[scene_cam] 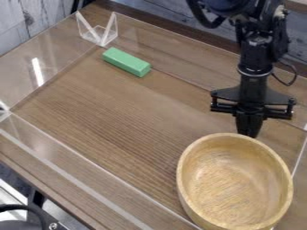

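The black gripper [252, 117] hangs at the right of the camera view, pointing down just above and behind the rim of a large cream bowl [234, 214] at the lower right. Whether its fingers are open or shut is hard to tell. A green block [126, 61] lies at the back left of the wooden table.
A clear wire or plastic holder [99, 29] stands at the back left. The left and middle of the table [108, 135] are bare. A black cable runs at the lower left corner.
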